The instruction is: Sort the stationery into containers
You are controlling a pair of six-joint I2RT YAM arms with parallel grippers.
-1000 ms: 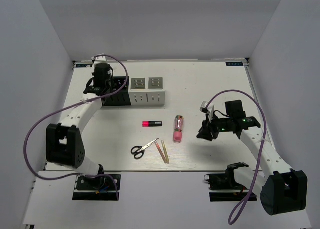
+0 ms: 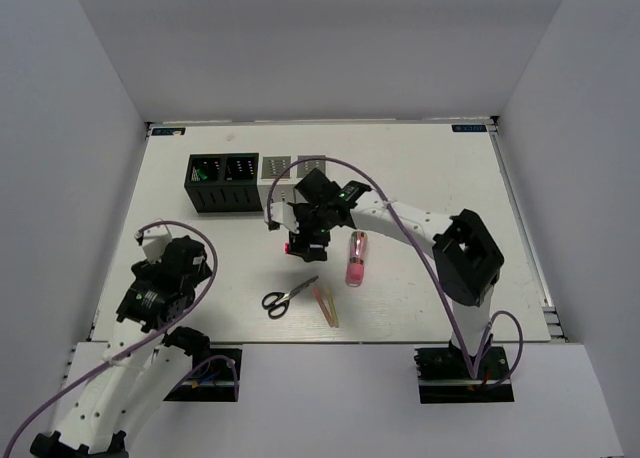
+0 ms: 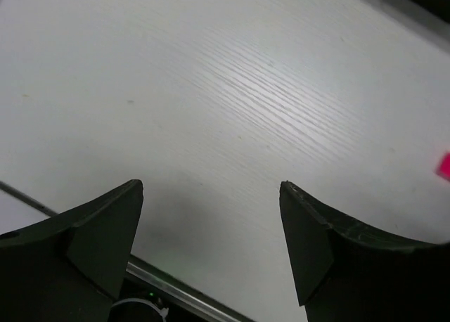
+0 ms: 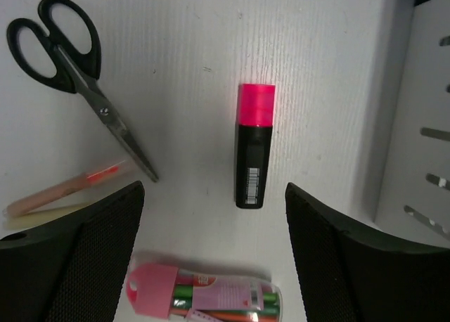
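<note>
My right gripper is open above a pink-capped black marker (image 4: 250,157), which lies between its fingertips' line and the white container; from the top it mostly hides the marker. Black-handled scissors (image 2: 277,303), two pencil-like sticks (image 2: 323,308) and a pink pencil case (image 2: 355,268) lie nearby. A black two-section container (image 2: 220,196) with some green items inside stands at the back left, beside a white container (image 2: 278,165). My left gripper is open over bare table at the left, nothing between its fingers.
The table (image 2: 440,168) is clear at the back right and between the left arm and the scissors. The front edge and metal rail show below the left gripper.
My left arm has drawn back from the black container toward the front left. My right arm has swung leftward from the right side to over the marker.
</note>
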